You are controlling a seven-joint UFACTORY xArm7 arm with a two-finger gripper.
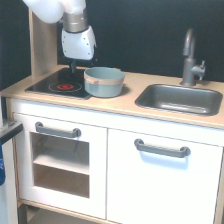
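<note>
A grey-green pot (104, 84) stands upright on the light wooden counter, partly over the right side of the black stove top (45, 86). My white arm comes down from the top left. Its gripper (74, 66) is just above the stove, behind and to the left of the pot. The fingers are small and dark against the background, so I cannot make out their opening or whether they touch the pot. The inside of the pot is mostly hidden.
A sink (180, 98) with a grey faucet (190, 60) is set into the counter's right side. Bare counter (130, 90) lies between pot and sink. Below are a white cabinet door (160, 180) and a windowed door (60, 165); a wooden post (43, 40) rises at left.
</note>
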